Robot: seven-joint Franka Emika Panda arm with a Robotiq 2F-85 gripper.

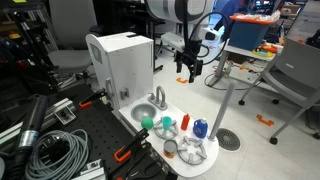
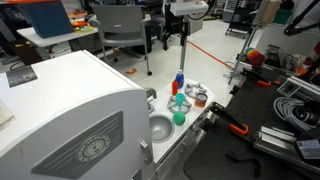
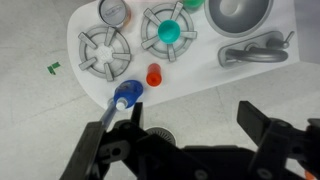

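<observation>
My gripper [image 1: 190, 75] hangs above the far edge of the white toy kitchen counter [image 3: 205, 70], clear of everything on it. In the wrist view its black fingers [image 3: 265, 140] stand wide apart, open, with bare counter edge and floor showing between them. A small red bottle [image 3: 154, 75] and a blue bottle [image 3: 127, 95] stand near the counter's edge. A teal cup [image 3: 169, 31] sits on one burner. The green item [image 1: 147, 123] is beside the sink [image 3: 238, 12], and a metal can [image 3: 114, 12] is by the other burner [image 3: 103, 52].
A grey tap [image 3: 262, 48] rises beside the sink. An upright white post [image 1: 222, 112] stands at the counter's edge near the blue bottle. The white cabinet [image 1: 122, 65] borders the counter; a black table with orange clamps [image 1: 130, 150] lies along the near side.
</observation>
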